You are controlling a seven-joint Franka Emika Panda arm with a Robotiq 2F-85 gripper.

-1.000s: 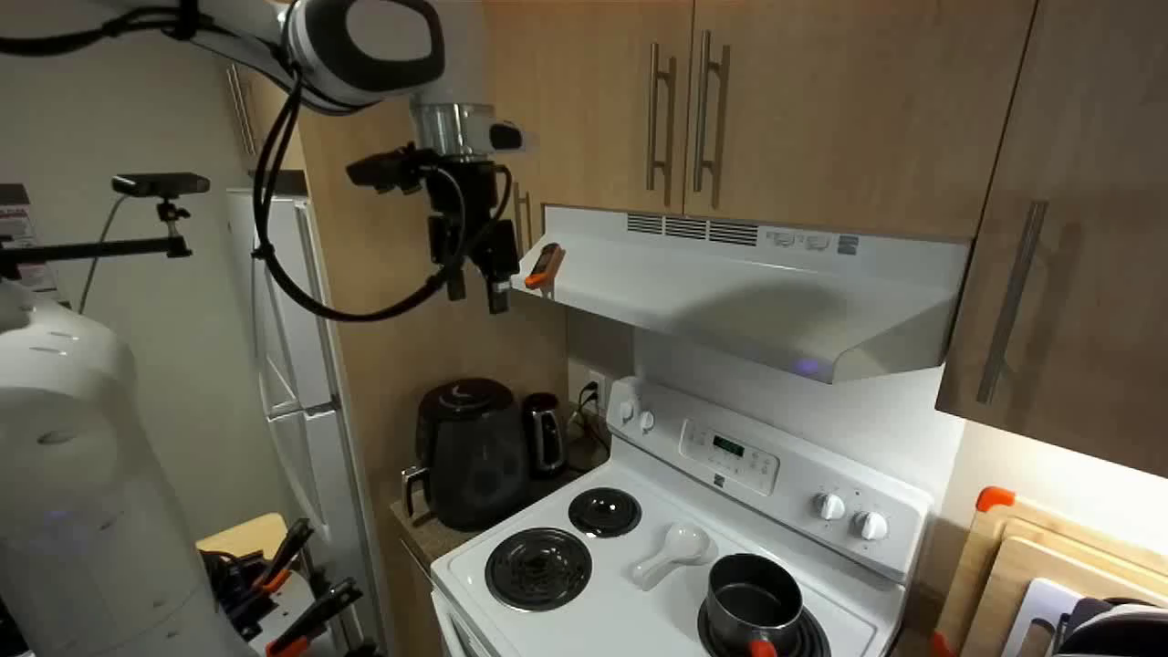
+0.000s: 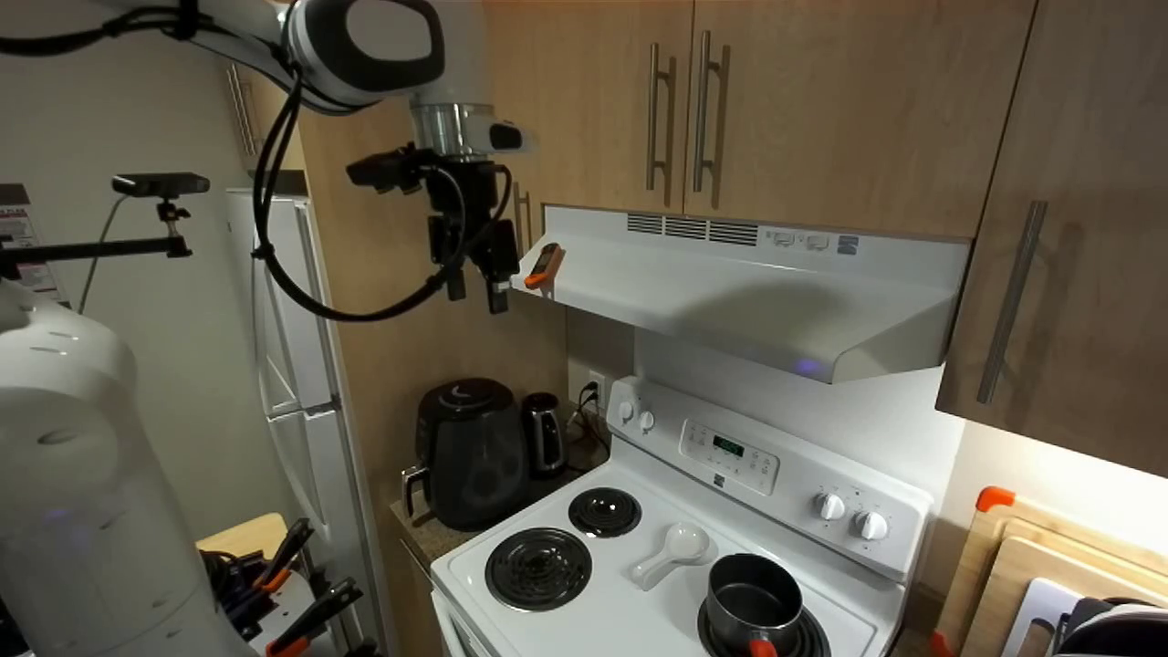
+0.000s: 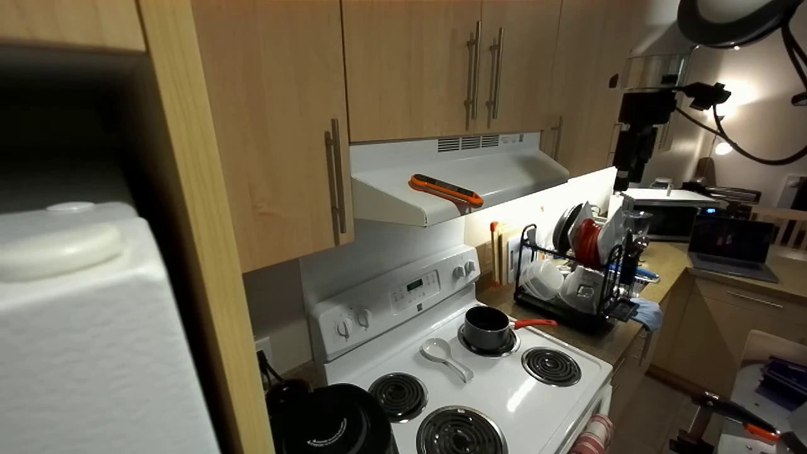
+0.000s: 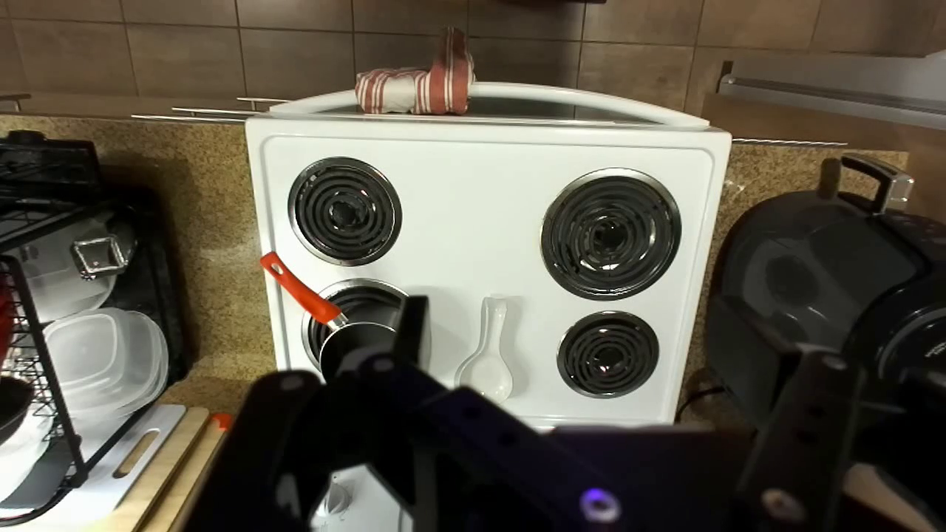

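Observation:
High over the left part of the stove (image 2: pixel 635 505), in exterior view 1, hangs my black gripper (image 2: pixel 477 294). Its fingertips point down and stand apart, so it is open, with nothing seen between them. A dark saucepan with a red handle (image 3: pixel 488 326) rests on a rear burner. Beside it on the white stovetop lies a white spoon rest (image 4: pixel 485 368). The wrist view looks down on the stove; the dark gripper parts hide the lower edge, including most of the control panel and part of the saucepan.
An orange and black thermometer (image 3: pixel 446 190) sits on the sloping range hood (image 3: pixel 522 178). A black air fryer (image 2: pixel 471 454) stands left of the stove. On the other side are a loaded dish rack (image 3: pixel 529 291) and cutting boards (image 2: pixel 1018 575). Three burners are bare.

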